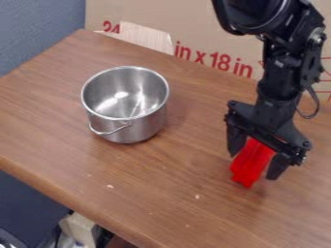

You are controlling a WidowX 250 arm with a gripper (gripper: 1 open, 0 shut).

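Observation:
A red block [250, 167] lies on the wooden table at the right. My black gripper [254, 158] is over it, open, with a finger on either side of the block and its top part hidden under the gripper body. To the left stands a steel pot [126, 104] with a wire handle, empty as far as it shows.
The wooden table [116, 184] has free room at the front and the far left. A cardboard sheet [207, 44] with printed red lettering stands along the back. The table edge drops away at the lower left.

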